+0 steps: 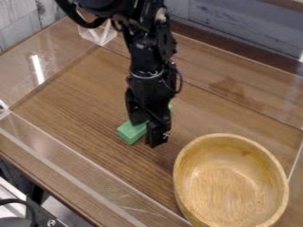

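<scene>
My black gripper (149, 122) reaches down from the top centre over a small green block (130, 132) on the wooden table. Its fingers are open and straddle the block, low at the table; whether they touch it I cannot tell. The block is partly hidden behind the fingers.
A large pale yellow bowl (231, 176) stands at the lower right. A clear plastic object (97, 34) is at the top left, partly behind the arm. The wooden table (66, 106) is clear on the left, with a wall along the back.
</scene>
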